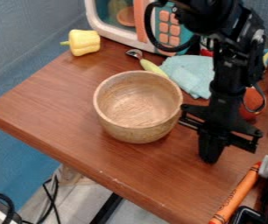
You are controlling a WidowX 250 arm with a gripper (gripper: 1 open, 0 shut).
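The black gripper (pixel 213 144) is low over the table just right of the wooden bowl (pixel 137 107), its fingertips near the tabletop; whether it is open or shut is unclear. A red round object (pixel 252 100) is partly hidden behind the arm. An orange crayon (pixel 235 197) lies at the front right.
The table (pixel 54 118) is clear on the left. At the back are a yellow pepper (pixel 82 42), a toy microwave (pixel 123 17), a light blue cloth (pixel 189 74) and a yellow-green object (pixel 151 68). The cans are mostly hidden by the arm.
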